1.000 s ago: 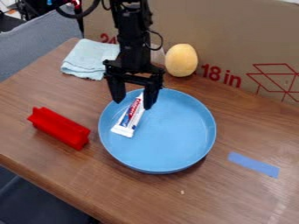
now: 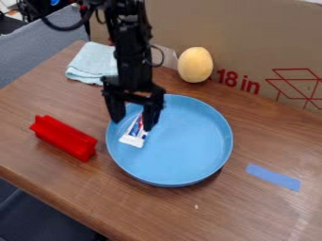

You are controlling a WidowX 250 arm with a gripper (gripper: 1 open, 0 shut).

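My black gripper (image 2: 134, 115) hangs open over the left part of a blue plate (image 2: 183, 151), its fingers straddling a white toothpaste tube (image 2: 132, 137) with red and blue print. The tube lies on the plate and is partly hidden by the gripper. Whether the fingers touch it I cannot tell.
A long red block with ridged sides (image 2: 63, 136) lies on the table left of the plate. A folded light cloth (image 2: 89, 64) and a yellow ball (image 2: 195, 65) are at the back, before a cardboard wall. Blue tape (image 2: 273, 177) marks the clear right side.
My gripper has come down and toward the front, onto the toothpaste tube. The plate and the other objects look unmoved.
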